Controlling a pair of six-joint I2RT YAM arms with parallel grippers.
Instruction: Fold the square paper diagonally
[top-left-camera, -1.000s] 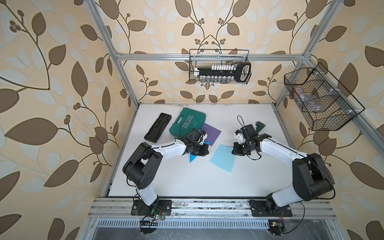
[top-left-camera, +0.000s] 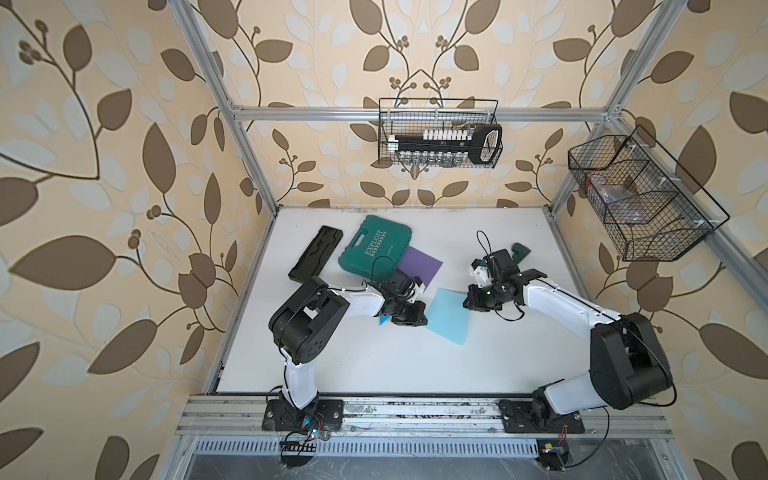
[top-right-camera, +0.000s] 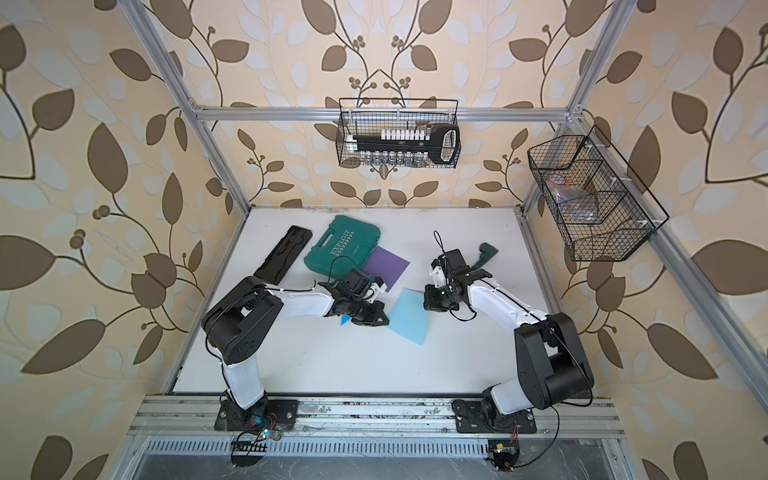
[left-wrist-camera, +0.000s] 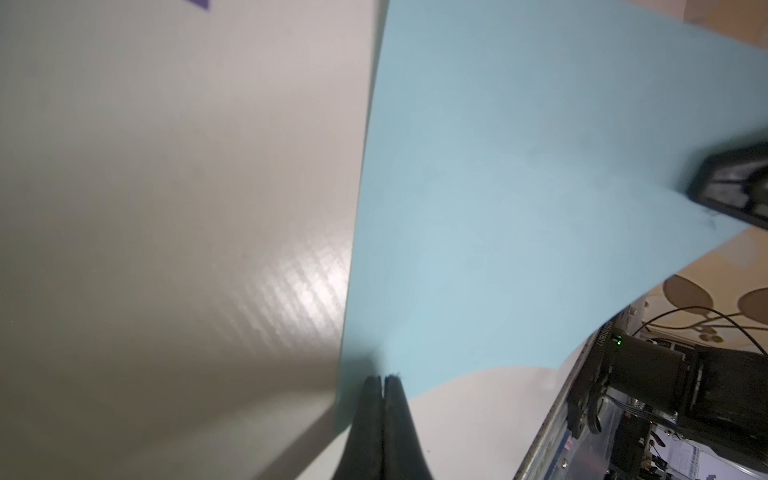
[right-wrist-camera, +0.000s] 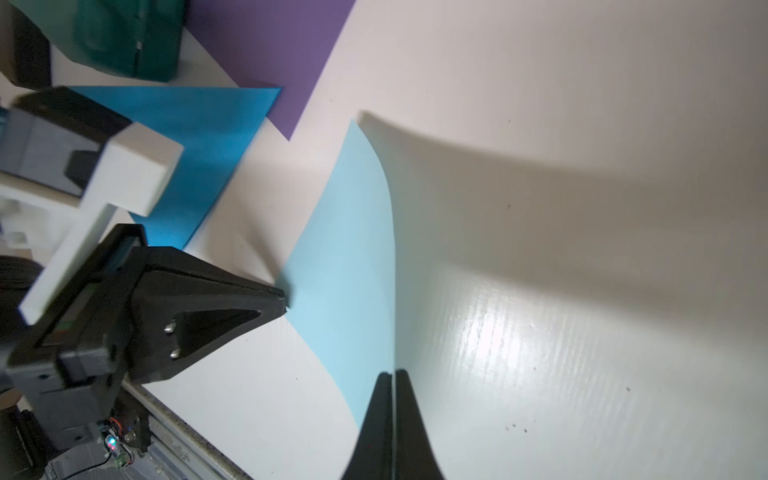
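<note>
A light blue square of paper (top-left-camera: 447, 320) lies on the white table between my two grippers. My left gripper is shut, its tips low at the paper's near corner, as the left wrist view shows. My right gripper is shut at the opposite side of the sheet (right-wrist-camera: 344, 264); in the right wrist view the paper's edge curves up toward it, and I cannot tell whether the edge is pinched between the fingers.
A blue paper (right-wrist-camera: 196, 160) lies under my left arm, and a purple sheet (top-left-camera: 424, 264), a green case (top-left-camera: 376, 244) and a black case (top-left-camera: 316, 253) lie behind it. A dark green object (top-right-camera: 485, 254) sits behind my right arm. The front table is clear.
My left gripper has moved toward the front and right, down to the paper's left corner. My right gripper has stayed nearly in place, with its arm shifting slightly.
</note>
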